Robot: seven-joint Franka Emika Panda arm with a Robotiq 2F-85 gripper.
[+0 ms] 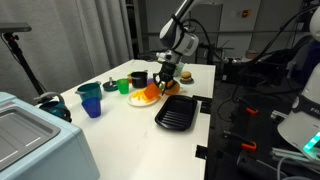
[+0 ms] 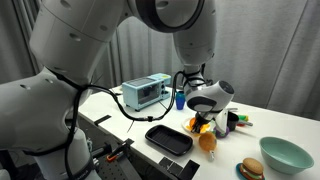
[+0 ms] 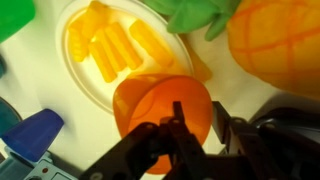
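An orange cup [image 3: 138,98] lies under my gripper in the wrist view, with its round mouth toward the fingers. The dark fingertips overlap the cup's rim; whether they pinch it is unclear. Beside the cup, a white plate [image 3: 68,68] carries several yellow fry-like pieces [image 3: 118,47]. In exterior view 1 the cup [image 1: 152,92] leans at the near right side of the plate, below the gripper. Exterior view 2 shows the cup [image 2: 197,125] partly hidden by the arm.
A black tray [image 1: 178,113] sits in front of the plate. An orange toy with green leaves [image 3: 278,42] is close by. Blue cups [image 1: 91,104], a green cup [image 1: 123,86] and a toaster oven [image 1: 40,140] stand leftward. White tabletop is free at front centre.
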